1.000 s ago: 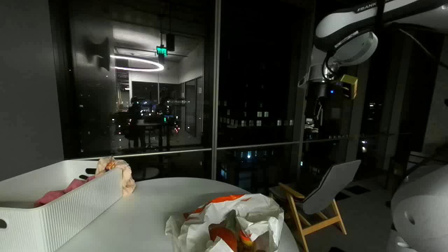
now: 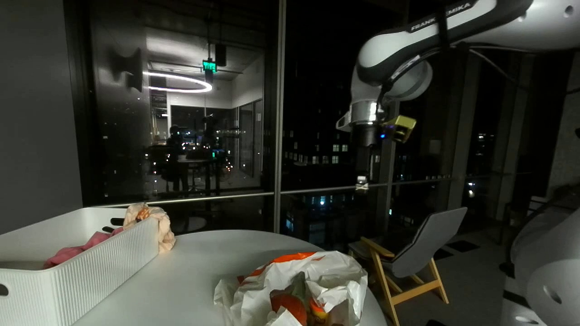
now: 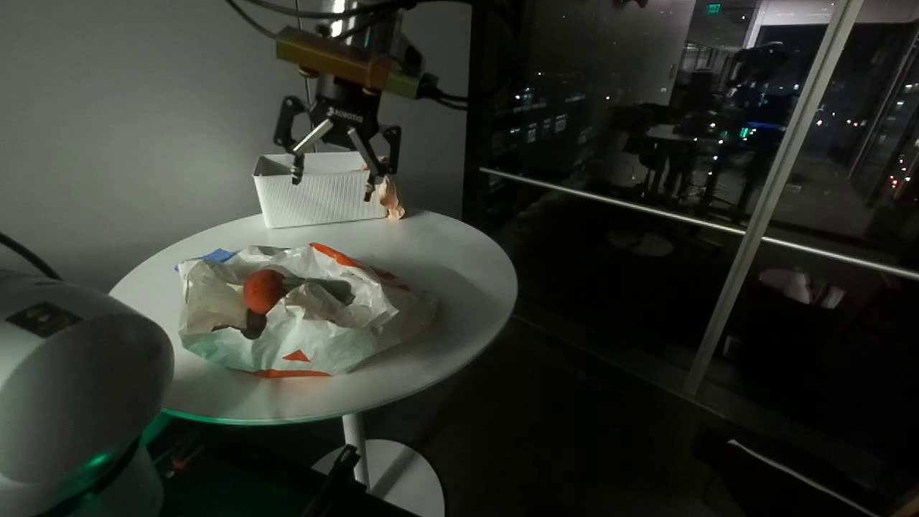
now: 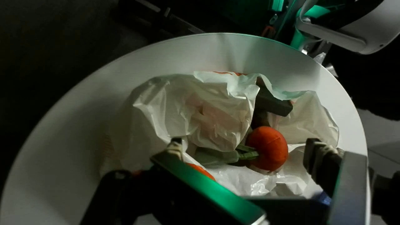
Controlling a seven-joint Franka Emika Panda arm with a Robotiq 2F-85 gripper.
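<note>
A crumpled white plastic bag (image 3: 344, 332) with orange print lies on the round table, its mouth spread wide. Inside it show a round orange-red object (image 4: 268, 148), a dull green item (image 4: 215, 157) and a dark block (image 4: 272, 103); the bag's folds hide the rest. High above the table, my gripper (image 3: 333, 189) points down with its fingers well apart. It is open, and nothing shows between its fingertips. From the wrist, the bag appears beyond the spread fingers (image 4: 322, 161), with clear space between.
A white ribbed bin (image 2: 103, 266) holds pink cloth (image 2: 81, 249), and peach cloth (image 2: 155, 225) hangs over its end. The white table (image 3: 456, 267) is bare around the bag. A grey chair (image 2: 429, 244) stands beside the table, near tall windows.
In exterior view 1, the arm and gripper have moved left and somewhat lower, closer to the bag. The bag, the bin and the cloths have stayed where they were.
</note>
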